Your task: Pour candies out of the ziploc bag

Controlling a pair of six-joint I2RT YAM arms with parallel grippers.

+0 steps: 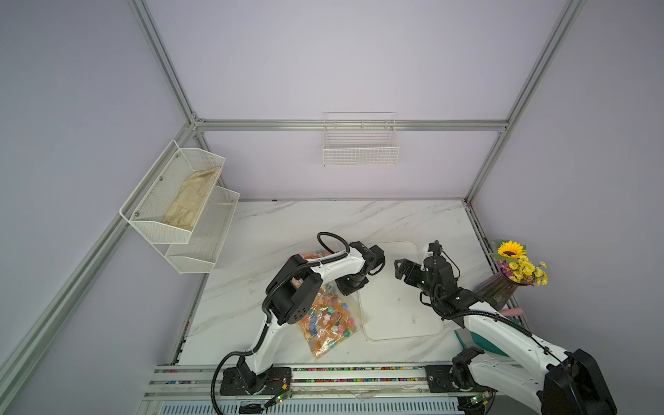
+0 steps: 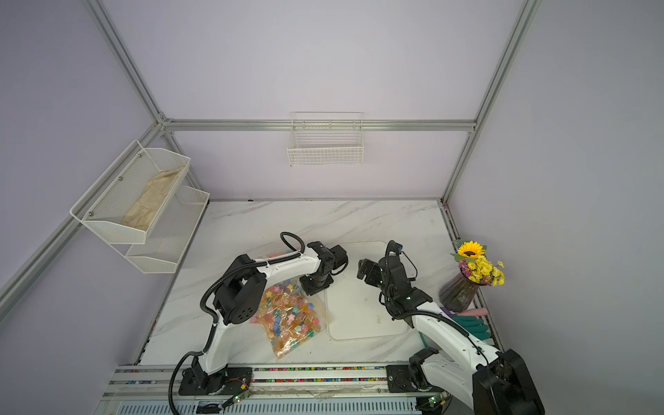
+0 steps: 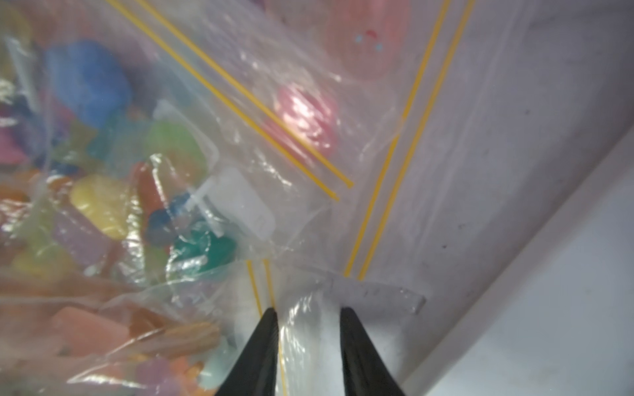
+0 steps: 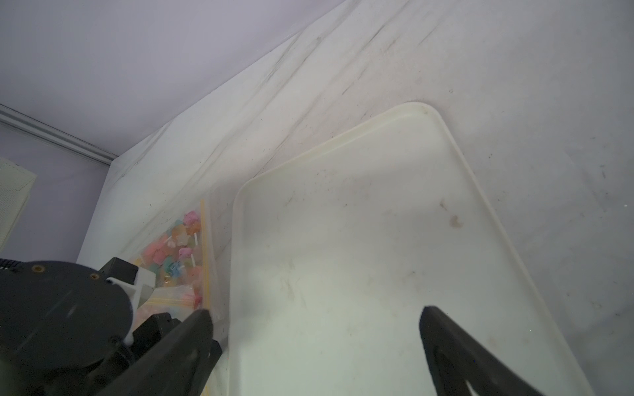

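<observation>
Ziploc bags of colourful candies [image 1: 325, 321] lie left of an empty white tray [image 1: 397, 311]; in the left wrist view their yellow-lined zip edges overlap. My left gripper hangs low over the zip end of the lower bag [image 3: 132, 343], part open at the bag's plastic; whether any plastic is between its fingertips is unclear. My right gripper stands open above the tray, with nothing between its fingers.
A vase of flowers [image 2: 458, 292] and rolled coloured items [image 2: 470, 321] are at the right edge. A two-tier white basket [image 1: 166, 224] hangs on the left wall. The back of the marble table is clear.
</observation>
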